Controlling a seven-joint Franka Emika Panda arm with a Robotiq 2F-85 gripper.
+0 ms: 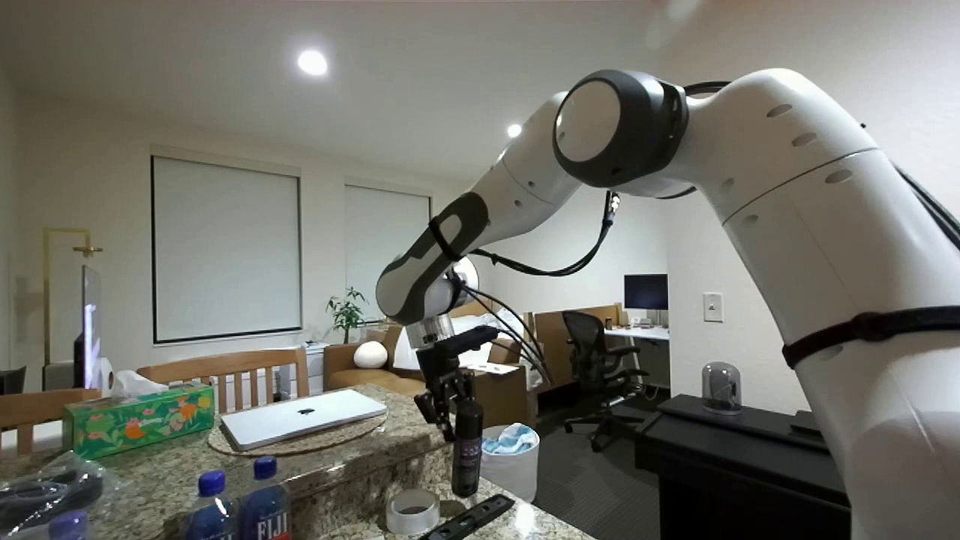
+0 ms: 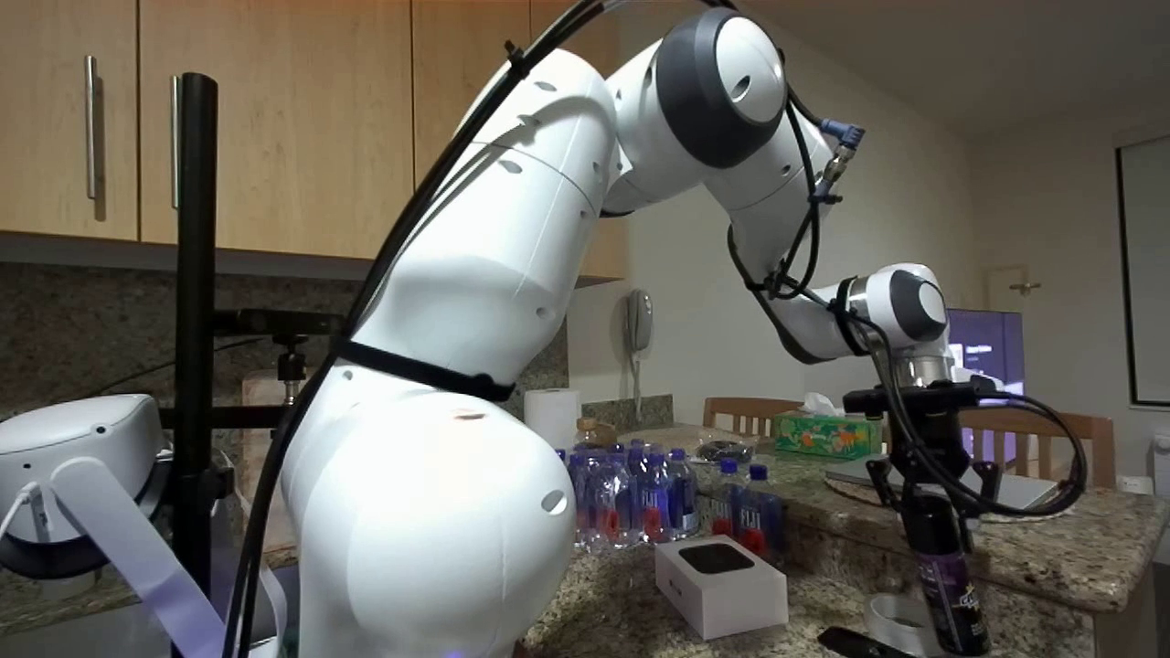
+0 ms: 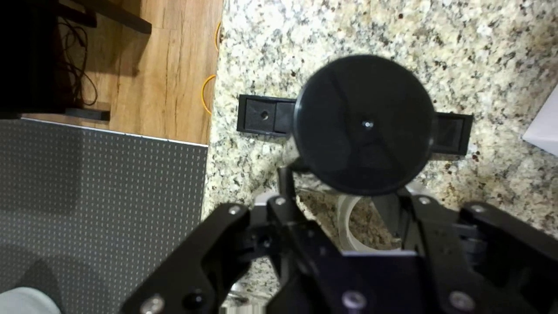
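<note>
A tall black can with purple print (image 1: pixel 467 454) is gripped near its top by my gripper (image 2: pixel 930 495), which is shut on it. In the wrist view the can's round black top (image 3: pixel 366 125) covers the space in front of the fingers (image 3: pixel 286 181); its side is hidden there. The second exterior view shows the can leaning slightly. Whether its base touches the counter cannot be told. Below and around it is the lower granite counter (image 3: pixel 267 57).
On the lower counter lie a flat black bar (image 1: pixel 468 520), a roll of clear tape (image 1: pixel 413 512) and a white box (image 2: pixel 721 587). Water bottles (image 2: pixel 625 493) stand farther left. The raised counter carries a laptop (image 1: pixel 301 418) and tissue box (image 1: pixel 139 420). The counter's edge is close.
</note>
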